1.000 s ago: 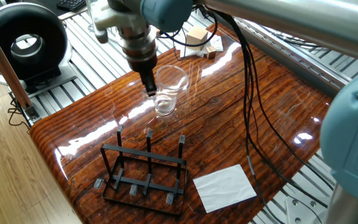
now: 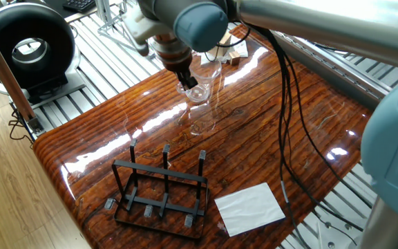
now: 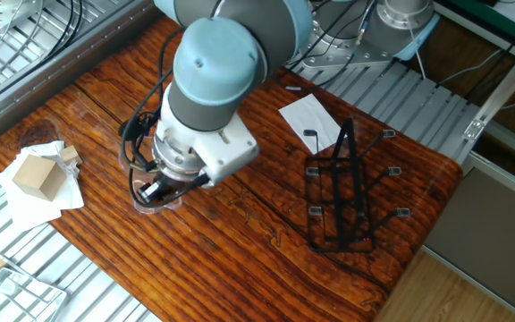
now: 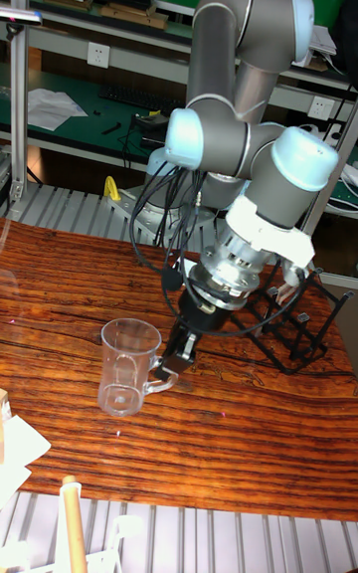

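Observation:
A clear cup with a handle (image 4: 125,369) stands upright at the table's left part in exterior view 3. My gripper (image 4: 169,369) reaches down at a slant to the cup's right side, shut on the handle. From exterior view 1, the gripper (image 2: 190,84) is at the left of the transparent cup (image 2: 200,93), whose outline is faint against the glossy wood. In exterior view 2 the wrist hides most of the cup. Whether its base touches the table is hard to tell.
A black wire rack with upright prongs (image 2: 164,171) stands near the table's front edge. Beside it lies a white sheet (image 2: 249,209). Wooden blocks (image 3: 39,177) rest on white paper at a table edge. Bare wood separates the cup from the rack.
Gripper and cup have shifted together to the right and slightly back in exterior view 1. The cup keeps its place against the fingers. Rack and sheet have not moved.

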